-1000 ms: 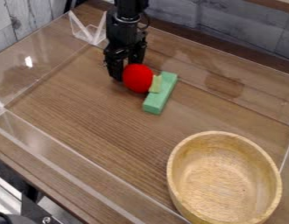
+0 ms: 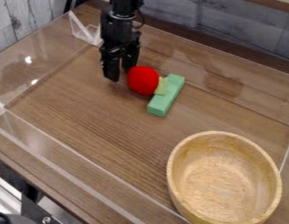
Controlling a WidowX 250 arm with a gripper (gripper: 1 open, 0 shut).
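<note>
My gripper (image 2: 119, 56) is at the top middle, low over the table, its black fingers just left of and behind a red round object (image 2: 144, 80). A yellowish piece shows at the red object's right side, and a long green block (image 2: 167, 95) lies beside it. Whether the fingers are open or shut is too small to tell.
A large pale yellow bowl (image 2: 224, 178) fills the lower right. A clear plastic item (image 2: 88, 29) is at the top left by the wall. The wooden table (image 2: 82, 131) is clear at the middle and left.
My gripper has shifted slightly left, away from the red object, which sits a little to the right of where it was.
</note>
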